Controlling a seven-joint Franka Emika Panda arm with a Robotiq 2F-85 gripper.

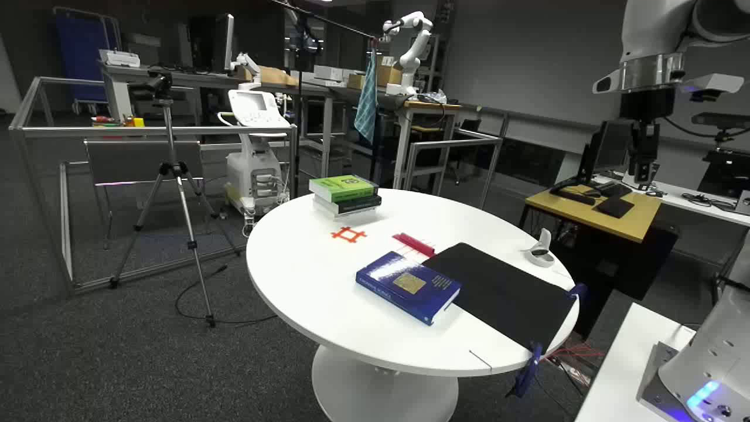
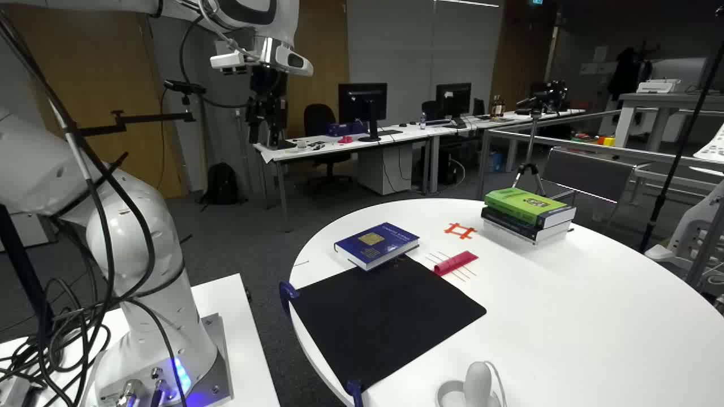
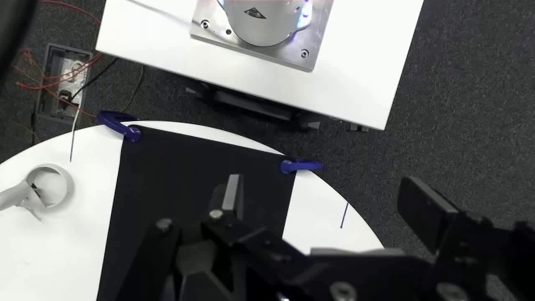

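Note:
High above the table's edge hangs my gripper [image 1: 643, 165], pointing down and clear of everything on the tabletop. In the wrist view its fingers [image 3: 232, 193] stand wide apart, with only table and floor visible between them, so it is open and empty. A thick blue book [image 1: 409, 285] lies flat, overlapping a corner of the black mat [image 2: 387, 319]. Farther off is a stack of books with a green one [image 2: 526, 206] on top. Between stack and mat lie a red strip [image 2: 456, 262] and an orange square-shaped frame [image 2: 461, 230].
Blue clamps [image 3: 301, 166] pin the mat to the rim of the round white table [image 2: 577, 319]. A white ring-shaped controller [image 3: 50, 186] rests beside the mat. Bare tabletop extends past the red strip. A floor gap separates the table from the robot's white stand [image 3: 351, 75].

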